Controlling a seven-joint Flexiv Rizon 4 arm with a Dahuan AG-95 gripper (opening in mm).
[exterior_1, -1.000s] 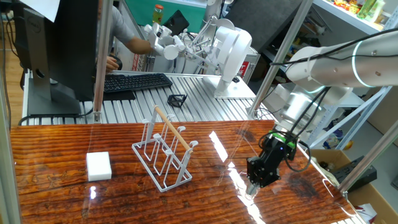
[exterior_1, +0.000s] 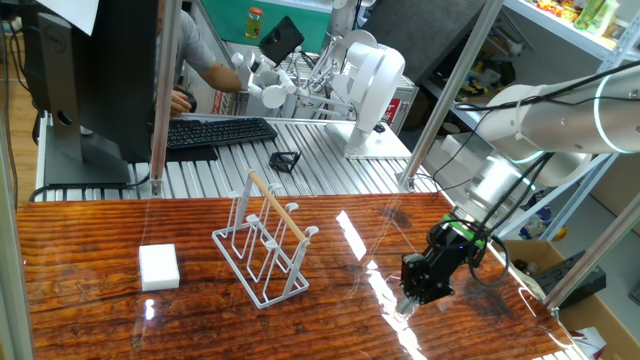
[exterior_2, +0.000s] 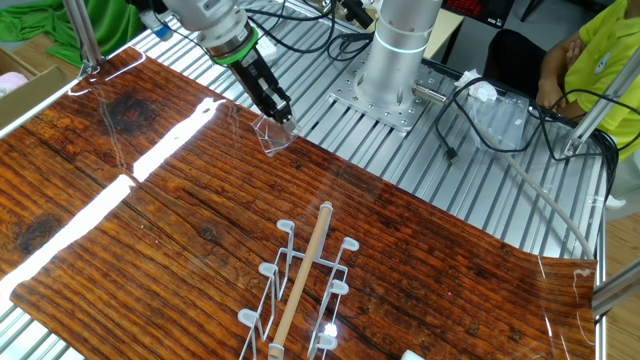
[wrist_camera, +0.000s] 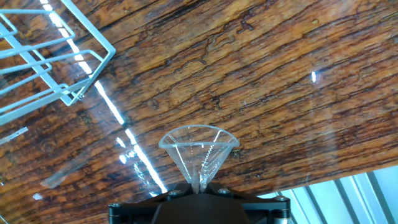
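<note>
A clear, cone-shaped glass (wrist_camera: 199, 149) shows in the wrist view, its wide rim away from me and its narrow end at my fingertips. My gripper is shut on that narrow end. In exterior view 2, the glass (exterior_2: 270, 136) hangs from the gripper (exterior_2: 288, 124) near the table edge on the robot base's side. Exterior view 1 has the gripper (exterior_1: 411, 284) on the right part of the table, with the see-through glass hard to make out against the glare. A white wire rack (exterior_1: 262, 240) with a wooden top bar stands apart from the gripper.
To the rack's left in exterior view 1 lies a white block (exterior_1: 158, 267). Strips of glare cross the glossy wooden tabletop (exterior_1: 90, 230). The space between rack and gripper is clear. A metal frame post (exterior_1: 165, 90) rises at the table's far edge.
My gripper has shifted slightly right and down in exterior view 1, and the arm above has moved a little with it. Rack and white block have stayed in place.
</note>
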